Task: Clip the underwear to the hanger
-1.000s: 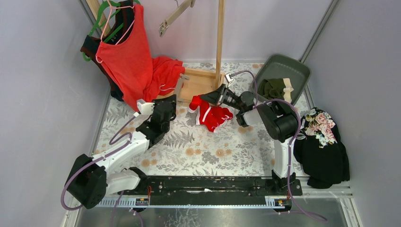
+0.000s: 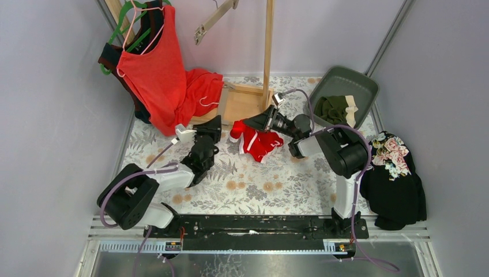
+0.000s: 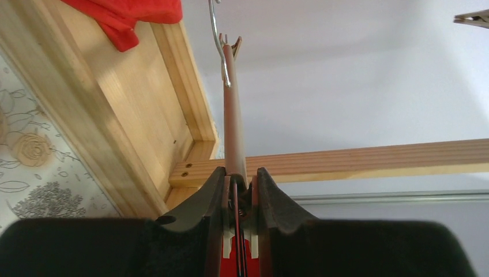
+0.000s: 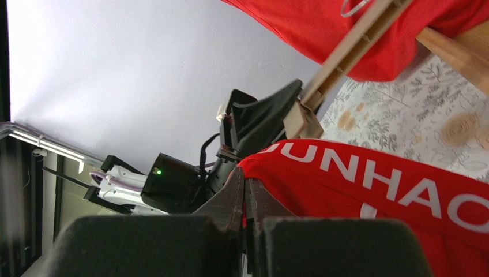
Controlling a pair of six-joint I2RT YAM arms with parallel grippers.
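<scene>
Red underwear with a white lettered waistband hangs from my right gripper, which is shut on its fabric at the table's middle. My left gripper is shut on a pale clip hanger, whose long bar points away with a metal hook and a clip at the far end. In the right wrist view the hanger rises from the left gripper, just beyond the waistband. Whether waistband and clip touch, I cannot tell.
A wooden stand with base behind holds another hanger. Red and dark garments hang at back left. A grey bin with olive cloth is at back right, black floral clothing at right. The table's front is fairly clear.
My left arm has shifted a little, its gripper moving slightly right and toward the front with the hanger. The right gripper and underwear have moved only slightly.
</scene>
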